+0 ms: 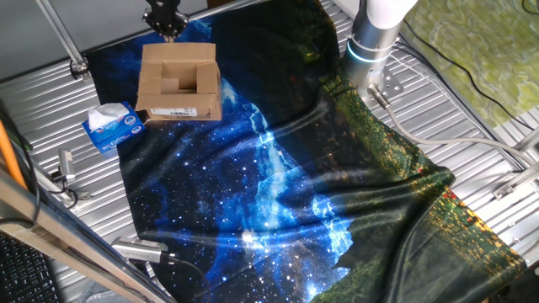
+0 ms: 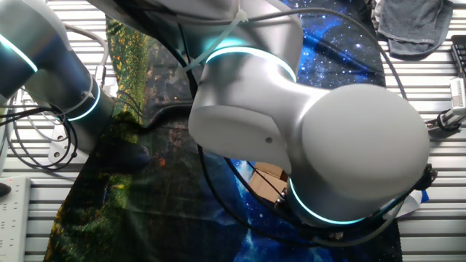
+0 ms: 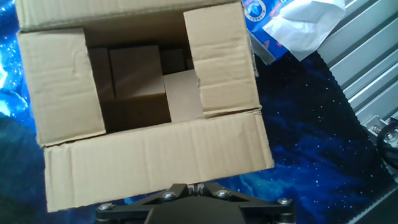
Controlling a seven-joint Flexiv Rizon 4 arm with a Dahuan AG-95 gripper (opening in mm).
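An open cardboard box (image 1: 179, 106) stands on the dark galaxy-print cloth, its two side flaps folded inward at the top. My gripper shows at the bottom of the wrist view, its fingers drawn together with nothing visible between them. The tips appear right at the outer edge of the near box flap (image 3: 155, 160); whether they touch it I cannot tell. From exterior view 1, the gripper (image 1: 171, 36) hangs just behind the box's far side. Inside, the box shows cardboard surfaces (image 3: 138, 71) and shadow. In exterior view 2 the arm hides most of the box (image 2: 268, 182).
A blue tissue box (image 1: 114, 135) with a white tissue stands close beside the carton. The wrinkled cloth (image 1: 253, 202) is clear across the middle. A grey device (image 1: 139, 249) with a cable lies at the cloth's near left edge, by a metal frame post (image 1: 76, 231).
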